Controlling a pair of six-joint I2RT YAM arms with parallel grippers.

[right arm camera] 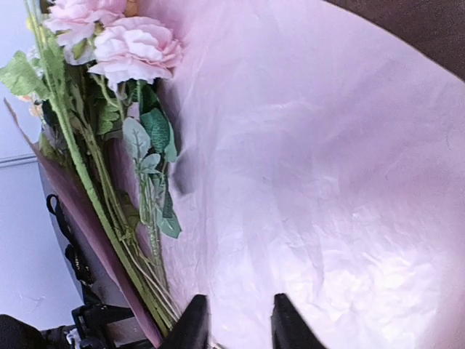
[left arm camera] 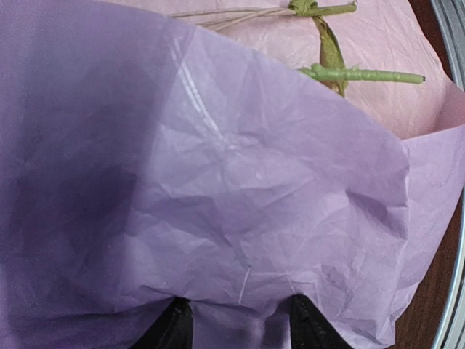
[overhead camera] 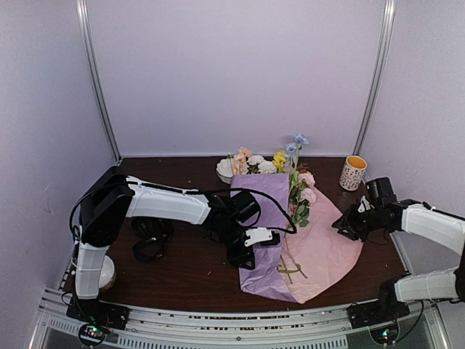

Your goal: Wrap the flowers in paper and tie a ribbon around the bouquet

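Observation:
The flower bouquet lies on spread wrapping paper, its pink blooms [overhead camera: 308, 187] toward the back and its stems [left arm camera: 363, 75] toward the front. Purple paper [overhead camera: 265, 280] covers its left side; pink paper [overhead camera: 327, 254] spreads out on its right. My left gripper is at the purple sheet, its fingers apart with creased paper visible between them. At the right edge of the pink sheet, my right gripper [overhead camera: 347, 230] also has its fingers apart; pink paper [right arm camera: 312, 174] fills most of its wrist view. Neither gripper visibly clamps the paper.
A patterned cup [overhead camera: 353, 174] stands at the back right. Behind the purple paper sits a white bowl [overhead camera: 224, 171]. A black coiled item [overhead camera: 151, 238] lies beneath the left arm's forearm. Bare dark table [overhead camera: 182, 280] shows at front left.

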